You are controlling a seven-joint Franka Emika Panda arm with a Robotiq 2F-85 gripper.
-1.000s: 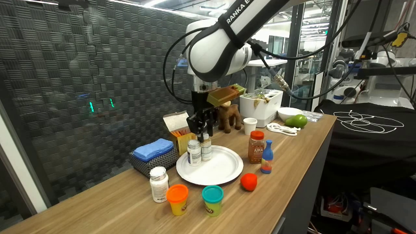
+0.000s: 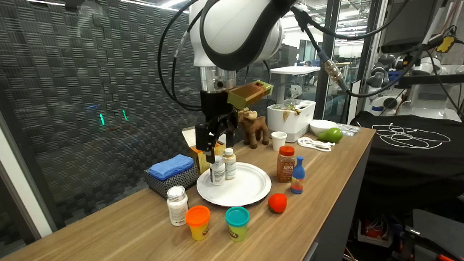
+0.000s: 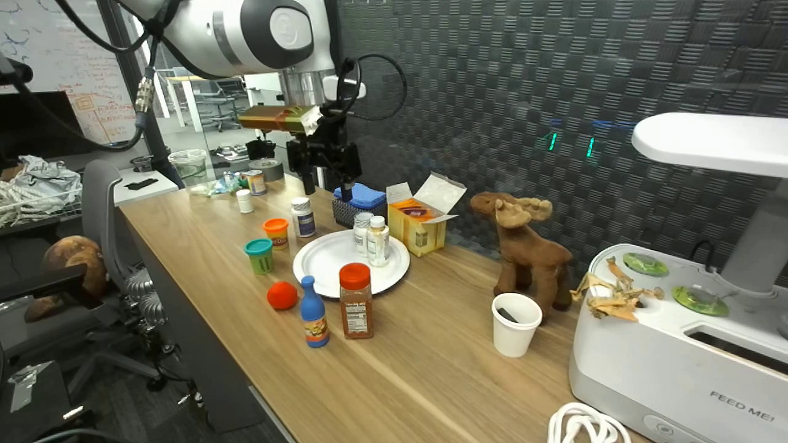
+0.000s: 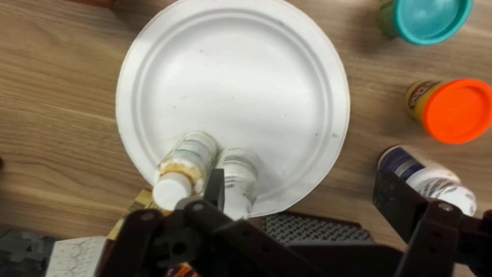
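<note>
My gripper is open, its two black fingers wide apart with nothing held between them. It hangs above the back edge of the white plate (image 2: 237,191). Two white bottles stand on the plate: a shorter bottle (image 4: 237,180) and, beside it, a white-capped bottle (image 3: 377,243). In the wrist view the left finger partly covers the shorter bottle. A third white bottle (image 2: 177,206) stands on the table, off the plate; in the wrist view it shows behind the right finger.
Near the plate stand an orange-lidded tub (image 2: 198,222), a teal-lidded tub (image 2: 237,224), a red ball-like item (image 2: 277,202), a spice jar (image 2: 285,164) and a blue bottle (image 2: 298,175). Behind are an open yellow box (image 3: 417,227) and a basket with blue cloth (image 2: 171,167).
In exterior view 1 the arm and gripper have moved left and appear slightly higher. The bottles on the plate and the other table items look unmoved.
</note>
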